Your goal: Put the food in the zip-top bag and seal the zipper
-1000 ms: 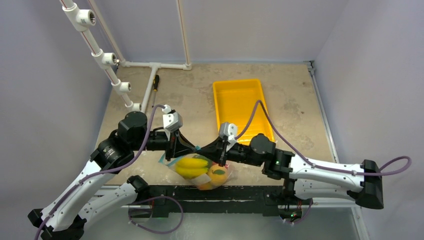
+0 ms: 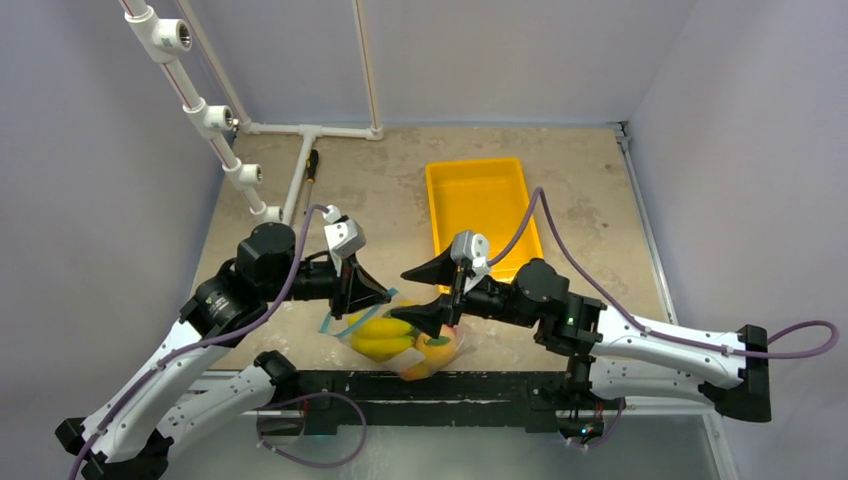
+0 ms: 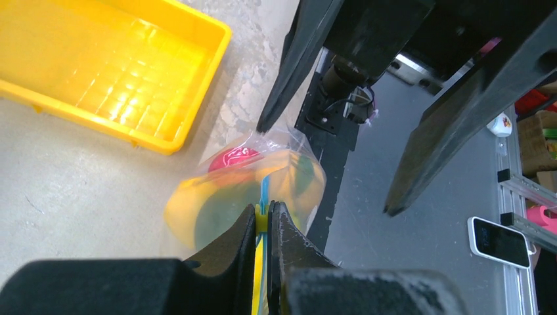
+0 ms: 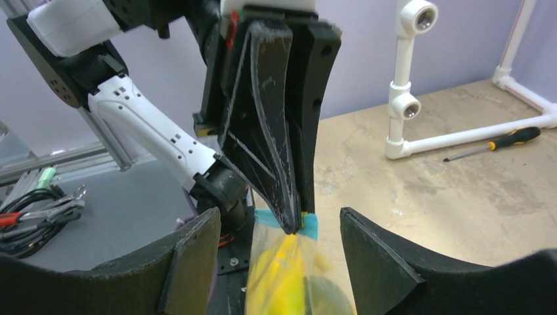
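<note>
A clear zip top bag (image 2: 400,355) holds bananas, an orange fruit and other food near the table's front edge; the left wrist view also shows a red fruit (image 3: 233,156) inside. My left gripper is shut on the bag's blue zipper strip at its top edge. My right gripper (image 2: 422,295) stands open just right of it, over the bag, with nothing between its fingers; in the right wrist view the bag (image 4: 282,275) hangs below the left gripper, in line with the gap between the right fingers.
A yellow tray (image 2: 475,190) lies behind the bag to the right. A screwdriver (image 2: 312,165) lies by the white pipe frame at back left. The middle of the table is otherwise clear.
My right gripper has opened and pulled back slightly from the left gripper, after being shut close beside it. The left gripper has shifted only a little.
</note>
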